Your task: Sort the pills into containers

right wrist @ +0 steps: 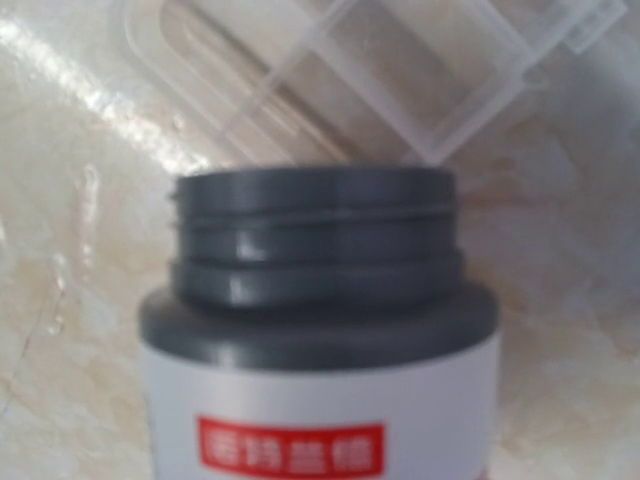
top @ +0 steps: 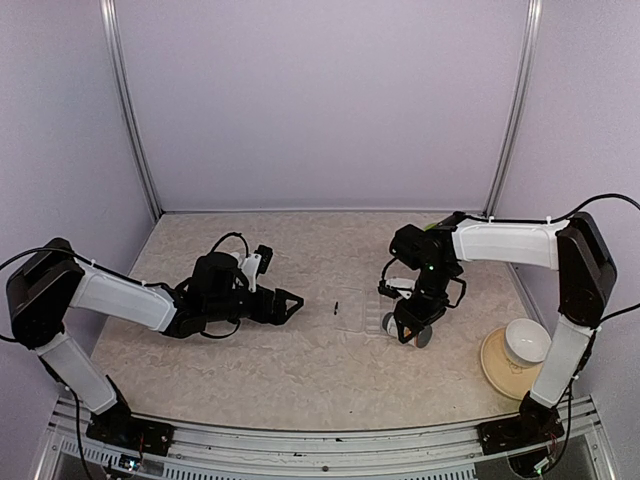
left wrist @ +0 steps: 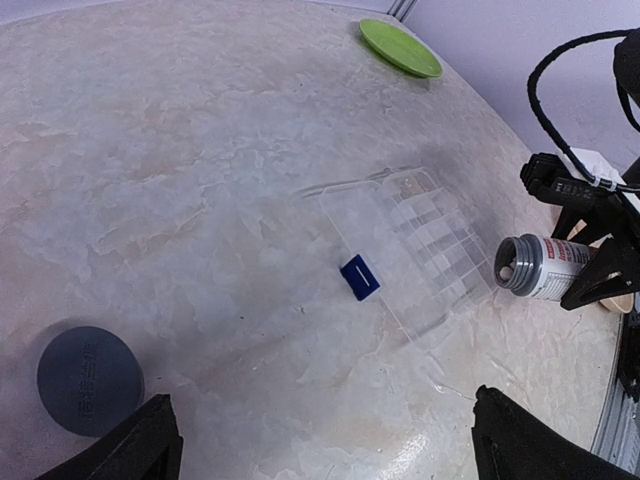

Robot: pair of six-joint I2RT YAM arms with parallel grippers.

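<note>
An uncapped pill bottle (left wrist: 562, 268), grey-necked with a white and red label, lies on its side in my right gripper (top: 402, 332), which is shut on it. Its mouth points left toward the clear pill box, and something pale shows inside the opening. The transparent pill box (left wrist: 432, 232) lies with its lid open and its compartments (right wrist: 400, 70) just beyond the bottle's neck. No pill can be made out in the compartments that show. My left gripper stands open at the left, nothing between its fingers (top: 290, 303).
A dark round cap (left wrist: 90, 380) lies near the left gripper. A green plate (left wrist: 400, 47) is at the far side. The white bowl (top: 527, 342) rests on a tan plate (top: 498, 370) at right. The front middle of the table is clear.
</note>
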